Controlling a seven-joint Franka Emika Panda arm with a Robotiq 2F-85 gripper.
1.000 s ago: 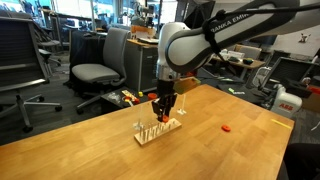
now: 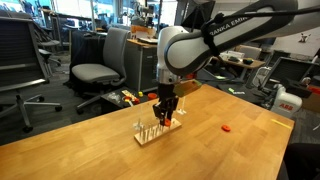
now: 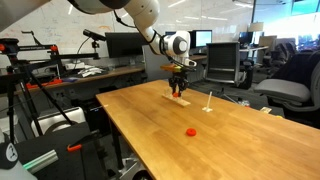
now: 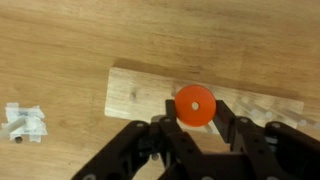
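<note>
My gripper is shut on a round orange-red disc (image 4: 195, 105), which covers part of a pale wooden board (image 4: 135, 92) in the wrist view. Upright pegs stand along that board (image 2: 147, 138) in the first exterior view, and the gripper (image 2: 167, 115) is just above its right part. From these views I cannot tell whether the disc touches a peg. A second red disc (image 3: 191, 133) lies alone on the table, well apart from the board.
A white base with a thin upright peg (image 3: 209, 101) stands on the table near the board. Bare wooden tabletop (image 2: 85, 145) stretches left of the board. Office chairs (image 2: 103, 65) are beyond the table edge.
</note>
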